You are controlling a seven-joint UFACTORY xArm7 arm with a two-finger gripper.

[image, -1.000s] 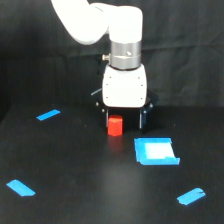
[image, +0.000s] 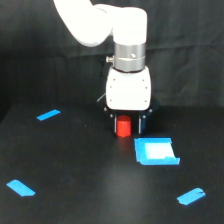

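A small red block (image: 123, 127) stands on the dark table near the middle of the camera view, below the white arm's hand. My gripper (image: 125, 119) is lowered around it, with dark fingers (image: 140, 124) on either side of the block. Whether both fingers touch the block cannot be made out at this size. The block's upper part is in view below the gripper's white body.
A light blue square with a pale inside (image: 157, 151) lies just to the right and in front of the block. Blue strips lie at the left (image: 48, 115), front left (image: 20, 188) and front right (image: 191, 196). The table's front middle is clear.
The gripper has moved slightly right and its fingers stand closer together. The red block now sits a little farther right, between them.
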